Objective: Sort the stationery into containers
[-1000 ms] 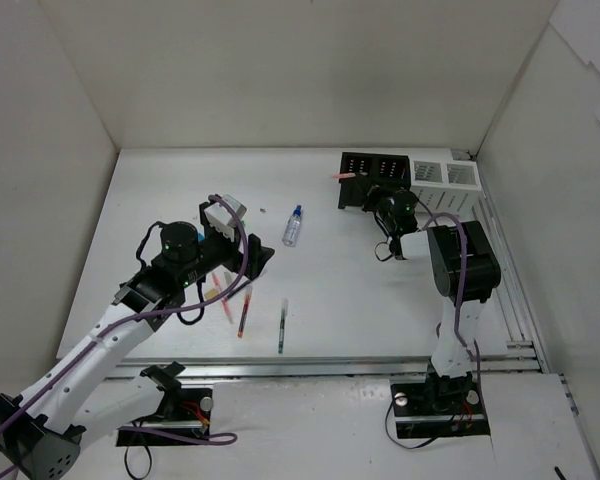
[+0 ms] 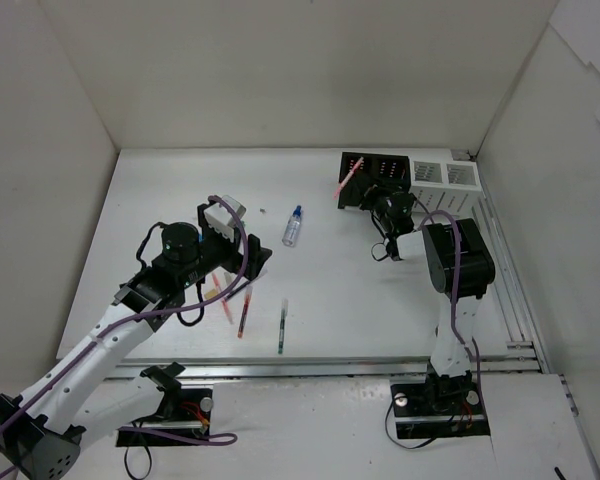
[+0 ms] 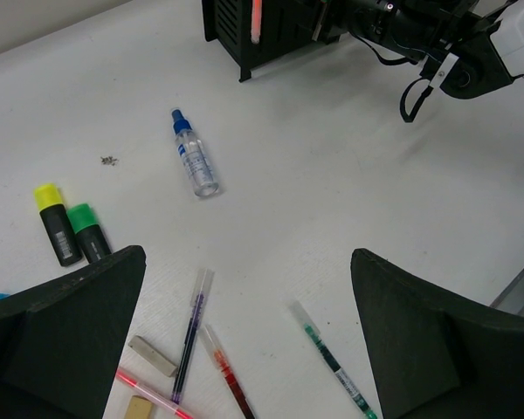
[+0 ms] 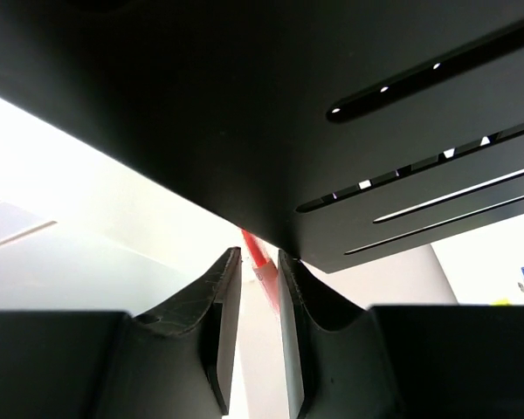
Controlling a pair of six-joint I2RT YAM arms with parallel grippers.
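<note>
A pink-red pen (image 2: 348,176) slants across the left of the black container (image 2: 348,200); in the right wrist view it (image 4: 258,257) is held between my right gripper's fingertips, which are close together at the container's slotted wall. My left gripper hangs open over the loose stationery: a purple pen (image 3: 188,345), red pen (image 3: 231,384), green pen (image 3: 339,371), pink pen (image 3: 153,397), eraser (image 3: 153,355), yellow highlighter (image 3: 61,236) and green highlighter (image 3: 90,236).
A white two-compartment container (image 2: 460,200) stands right of the black one. A clear spray bottle (image 3: 198,166) lies mid-table. The table's middle right and back left are mostly clear. A metal rail (image 2: 280,368) runs along the front edge.
The pink pen at the black container has swung from nearly horizontal to a diagonal slant. The right arm has shifted slightly; the left arm is still.
</note>
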